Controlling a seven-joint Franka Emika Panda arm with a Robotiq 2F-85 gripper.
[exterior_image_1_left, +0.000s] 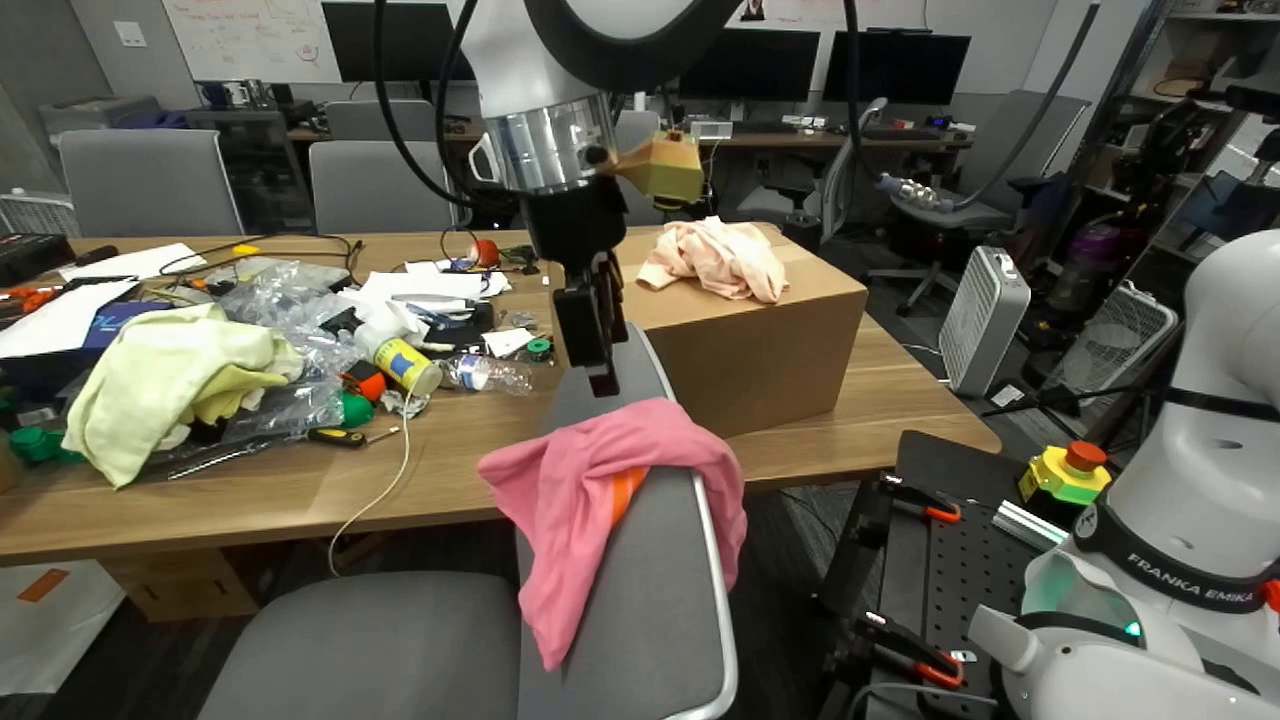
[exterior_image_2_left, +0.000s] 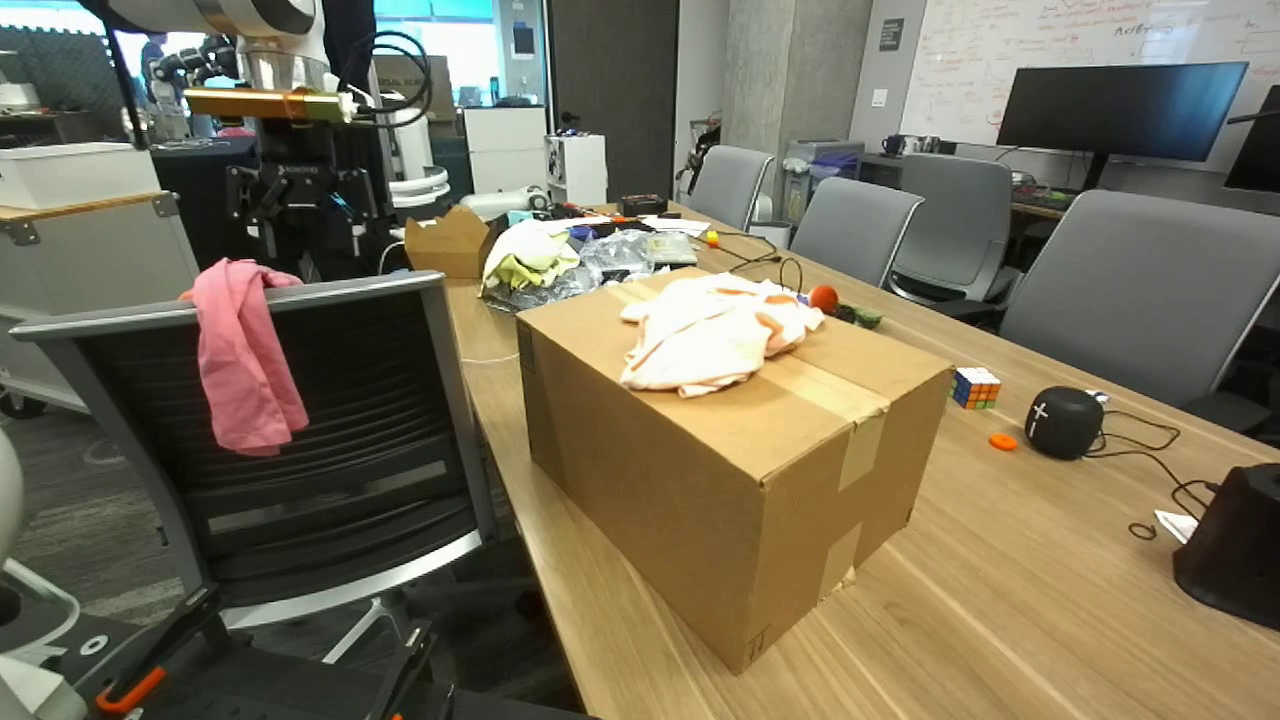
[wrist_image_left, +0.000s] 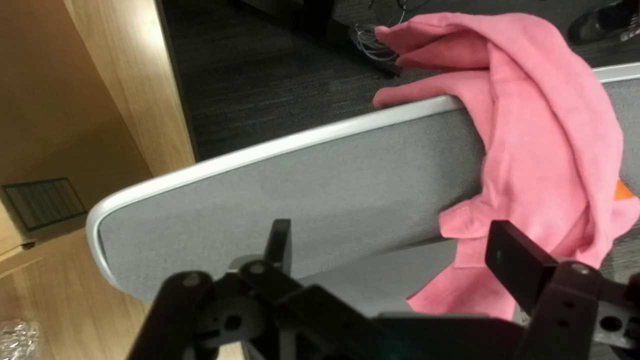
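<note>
A pink cloth (exterior_image_1_left: 594, 492) with an orange patch hangs draped over the top of a grey chair's backrest (exterior_image_1_left: 660, 600). In exterior view 2 the same pink cloth (exterior_image_2_left: 246, 360) falls down the chair's dark mesh back. My gripper is open, with nothing held between its fingers. The wrist view shows the grey backrest with its pale rim below the fingers, and the pink cloth (wrist_image_left: 540, 138) toward the right, partly behind the right finger (wrist_image_left: 519, 264). In exterior view 1 the gripper (exterior_image_1_left: 600, 378) hangs above the backrest, apart from the cloth.
A large cardboard box (exterior_image_2_left: 672, 504) stands on the table beside the chair, with a peach cloth (exterior_image_2_left: 720, 330) on its top. Clutter and a yellow-green cloth (exterior_image_1_left: 180, 372) cover the table's left part. Clamps and a red-topped button (exterior_image_1_left: 1068, 474) sit by the robot's base.
</note>
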